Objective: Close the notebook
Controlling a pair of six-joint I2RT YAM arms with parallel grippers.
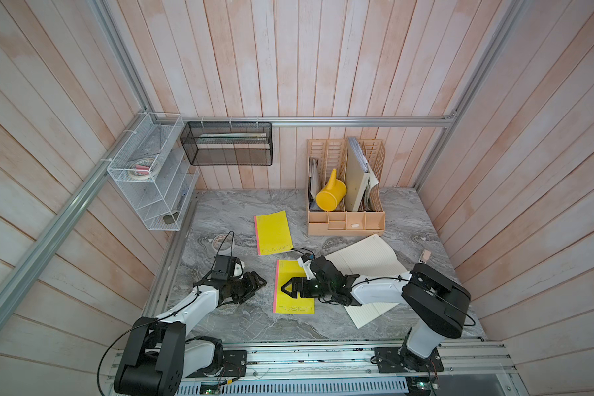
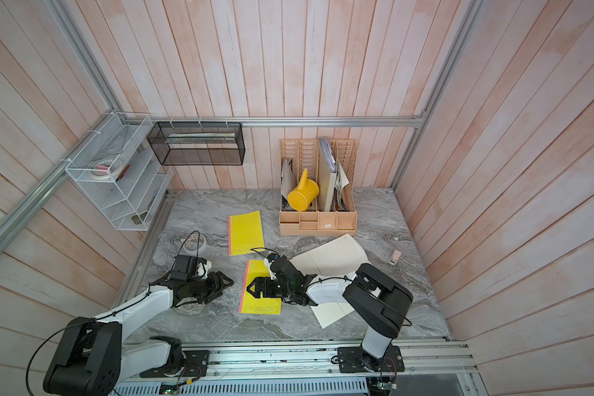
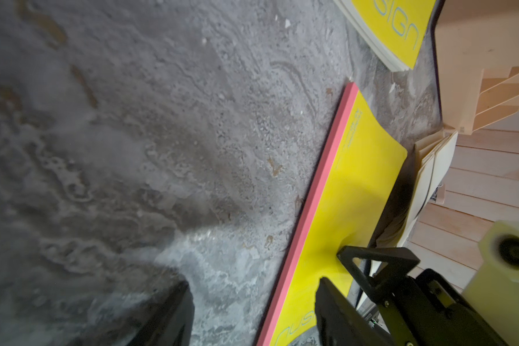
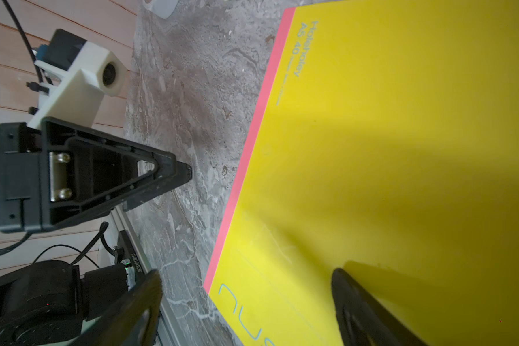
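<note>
A yellow notebook (image 1: 295, 307) with a pink spine lies with its cover up flat near the table's front. Its pink spine (image 4: 241, 168) faces the left arm. Above that cover stands my right gripper, fingers spread wide with nothing between them; whether a fingertip touches the cover cannot be told. To its left, my left gripper (image 1: 257, 282) is open and empty over bare table; the same yellow notebook (image 3: 351, 190) shows beside and beyond its fingers in the left wrist view. On the right, a notebook lies open with blank ruled pages (image 1: 369, 254), partly hidden under the right arm.
Another closed yellow notebook (image 1: 274, 232) lies behind. A peach organizer (image 1: 346, 227) with files and a yellow watering can (image 1: 331, 195) stands at the back. A roll of tape (image 2: 194, 244) sits behind the left gripper. A small pinkish item (image 2: 395, 256) lies far right.
</note>
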